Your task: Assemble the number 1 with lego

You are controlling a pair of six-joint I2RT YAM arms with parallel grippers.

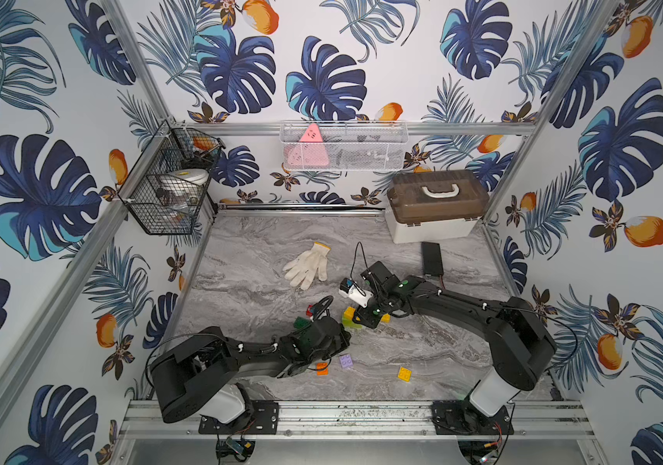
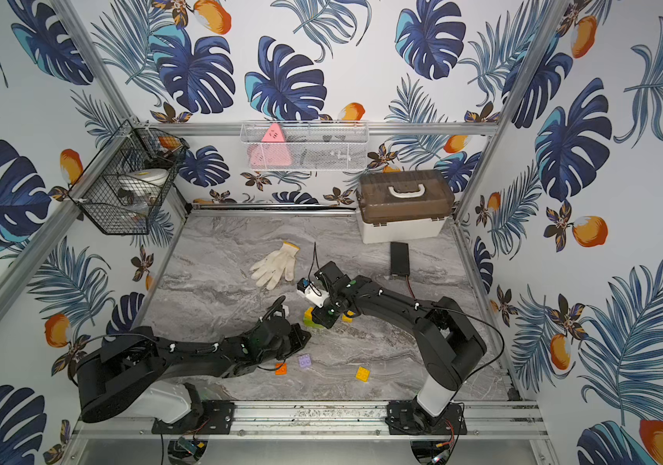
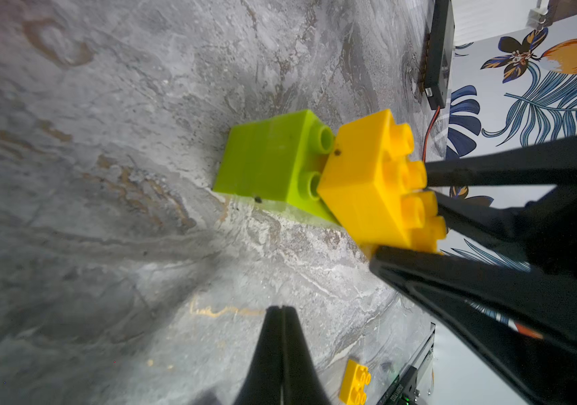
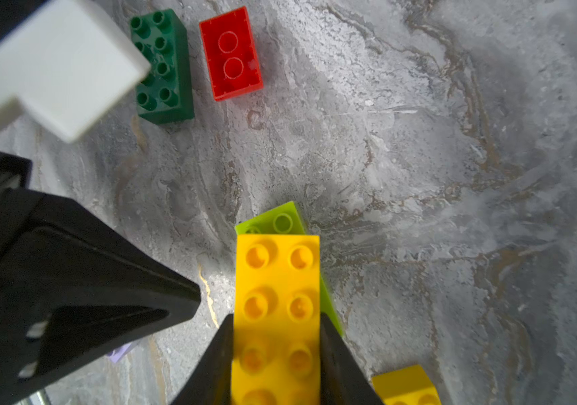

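My right gripper is shut on a long yellow brick, held just over a lime green brick; in the left wrist view the yellow one hangs at the green one's studded side, and I cannot tell whether they touch. My left gripper is shut, nothing visible between its fingers, pointing toward the pair from nearby. A dark green brick, a red brick, another yellow brick, a purple piece, an orange one and a yellow one lie around.
A white glove lies behind the bricks. A lidded box and a black device stand at back right. Wire baskets hang on the left and back walls. The back left table surface is clear.
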